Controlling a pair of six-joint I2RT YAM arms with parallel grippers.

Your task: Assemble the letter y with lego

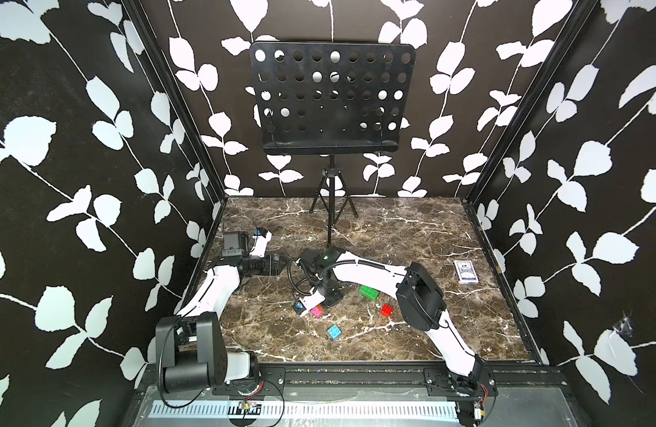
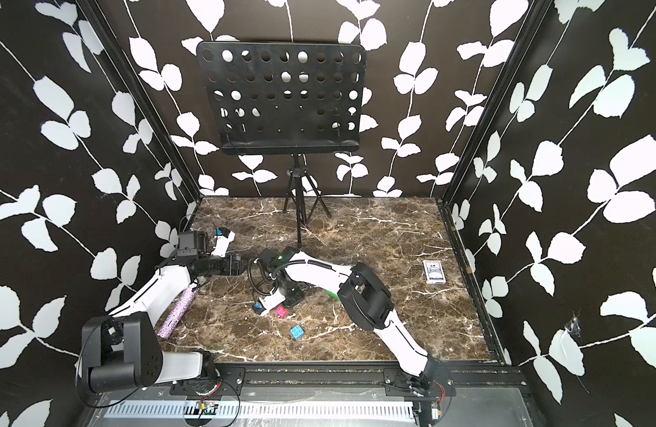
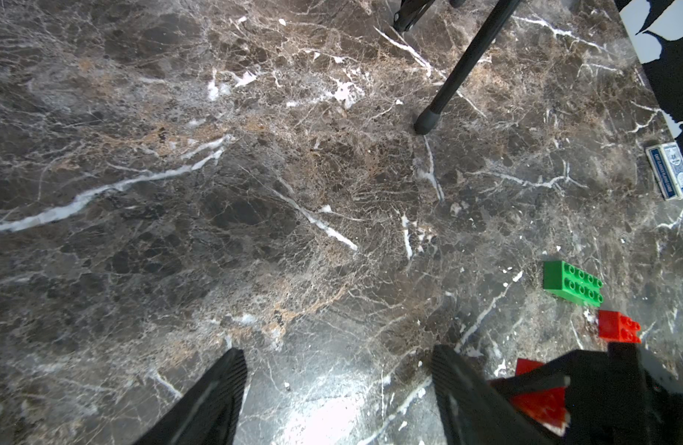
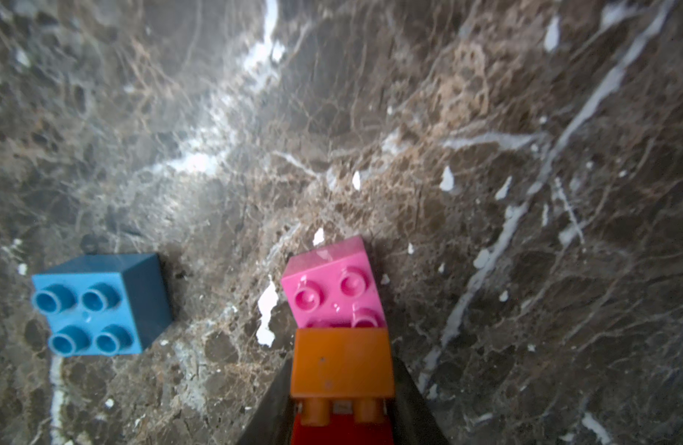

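Observation:
My right gripper is shut on joined bricks, an orange brick [image 4: 342,363] with a red brick [image 4: 341,430] against its studs. Just beyond them in the right wrist view lies a pink brick [image 4: 328,278], its near edge hidden behind the orange one; whether they touch I cannot tell. A light blue brick [image 4: 89,307] sits apart on the left. In the left wrist view, a green brick [image 3: 571,283] and a second red brick [image 3: 615,326] rest on the table. My left gripper hangs open above bare marble, nothing between its fingers.
A black music stand [image 1: 332,99] has its legs on the back of the table. A card box [image 1: 466,272] lies at the right. The right arm reaches across the middle; marble between is clear.

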